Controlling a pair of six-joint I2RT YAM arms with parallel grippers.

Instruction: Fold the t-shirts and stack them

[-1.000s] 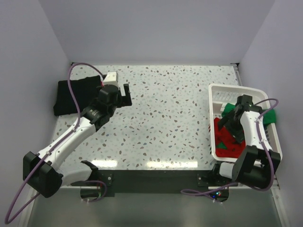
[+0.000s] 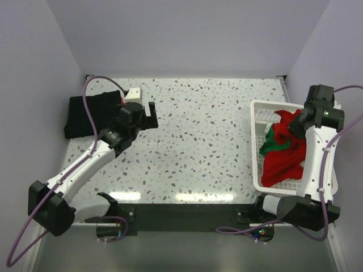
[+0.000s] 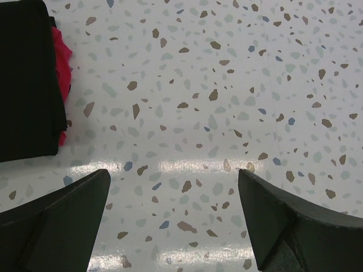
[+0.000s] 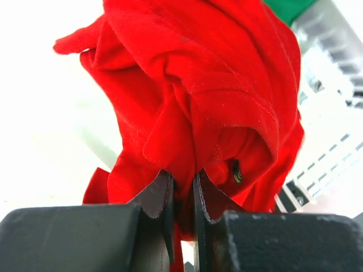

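My right gripper is shut on a red t-shirt (image 4: 198, 96), bunched and lifted above the white basket (image 2: 254, 147) at the right. A green t-shirt (image 2: 271, 142) lies in the basket, partly hidden by the red one. A folded black stack (image 2: 88, 113) lies at the back left, with red cloth (image 3: 62, 68) showing at its right edge. My left gripper (image 2: 151, 113) stands open to the right of that stack, over bare table, nothing between its fingers.
The middle of the speckled table (image 2: 198, 136) is clear. Walls close it in at the back and both sides; the basket fills the right end.
My right gripper has risen from inside the basket, pulling the red t-shirt up with it. The left arm has barely moved.
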